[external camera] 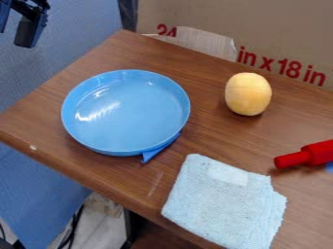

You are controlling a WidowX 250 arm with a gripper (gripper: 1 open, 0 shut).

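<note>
A dark gripper (pixel 29 24) hangs at the top left edge of the camera view, partly out of frame, above and left of the table and apart from everything on it; whether it is open or shut is hard to make out. A round blue plate (pixel 125 107) lies on the wooden table (pixel 169 68), with a small blue piece (pixel 159 149) poking out from under its lower right rim. A round pale yellow object (pixel 247 92) stands at the back right. A red cylindrical object (pixel 307 157) lies at the right edge. A folded light cloth (pixel 221 199) lies at the front right.
A cardboard box (pixel 260 29) with red print stands behind the table. The table's left edge borders a blue padded surface (pixel 46 190). Bare wood shows between the plate, the yellow object and the cloth.
</note>
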